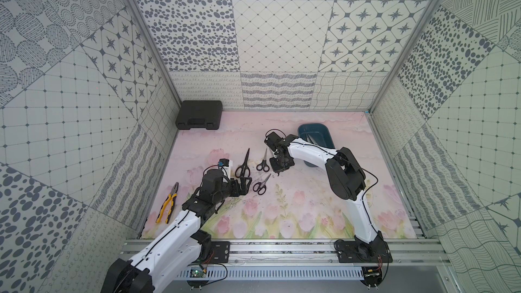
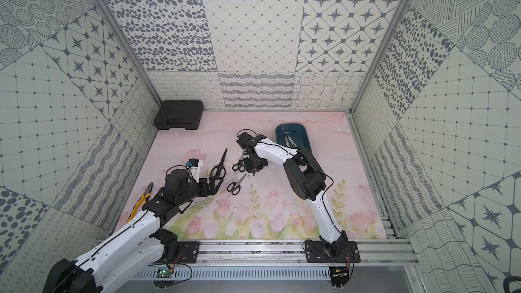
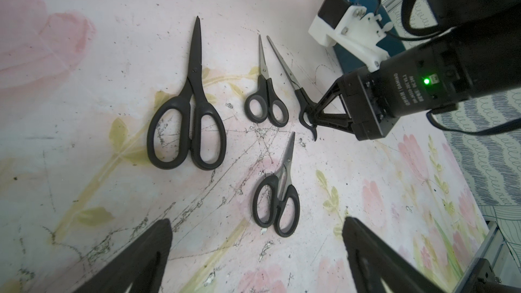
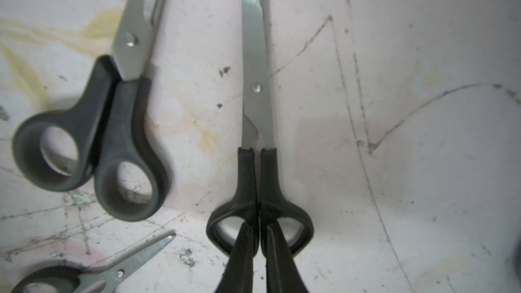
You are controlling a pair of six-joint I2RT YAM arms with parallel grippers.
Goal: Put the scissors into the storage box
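Note:
My right gripper is down at the handles of a pair of long steel scissors (image 4: 253,76), its fingertips close together over the inner handle bars; whether it grips them is unclear. Left of these lie short black-handled scissors (image 3: 261,97), a smaller pair (image 3: 287,165) nearer the front and large black scissors (image 3: 195,92). My left gripper stands open above the table, fingers blurred, nothing between them. The dark teal storage box (image 2: 292,129) stands at the back right, with scissors inside, partly behind the right arm in the top left view.
A closed black case (image 1: 198,112) sits at the back left. Yellow-handled pliers (image 1: 167,203) lie at the left edge. The front middle and far right of the table are clear.

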